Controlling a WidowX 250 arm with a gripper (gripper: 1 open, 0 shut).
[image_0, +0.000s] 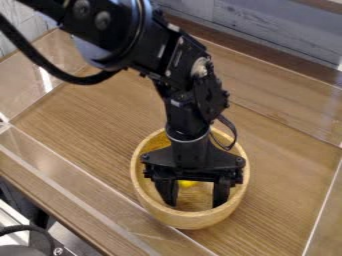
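Observation:
My black gripper (190, 188) is lowered into a round light-wood bowl (187, 218) in the camera view, its fingers open on either side inside the bowl. A small yellow object (187, 183) shows between and behind the fingers; most of it is hidden by the gripper, so I cannot tell its shape.
The wooden tabletop (80, 120) is clear around the bowl to the left, right and behind. A white-grey wall (281, 35) runs along the back. The table's front edge crosses the lower left, with dark cables below it.

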